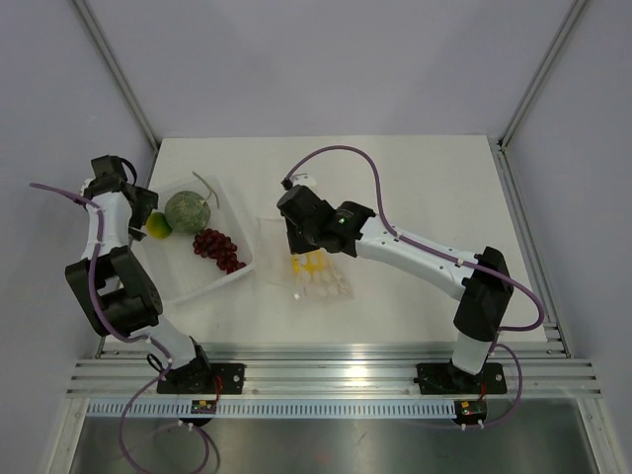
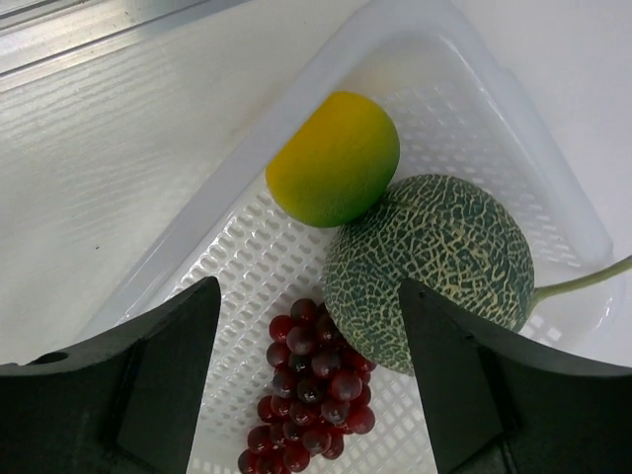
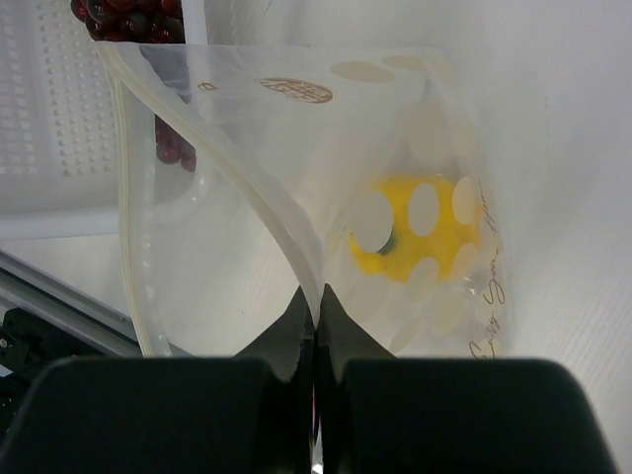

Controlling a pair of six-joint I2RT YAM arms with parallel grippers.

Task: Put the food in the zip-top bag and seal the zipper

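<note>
My left gripper hangs part open over the white bin, nothing between its fingers. Below it lie a yellow-green mango (image 2: pixel 331 158), a green speckled melon (image 2: pixel 434 252) with a stem and red grapes (image 2: pixel 301 395). My right gripper is shut on the edge of the clear zip bag (image 3: pixel 247 158), which stands partly open with something yellow (image 3: pixel 415 222) showing at its far side.
The white bin (image 1: pixel 197 291) fills the left of the board (image 1: pixel 425 178); its right wall is beside the bag. The board's back and right are clear, apart from my right arm reaching across.
</note>
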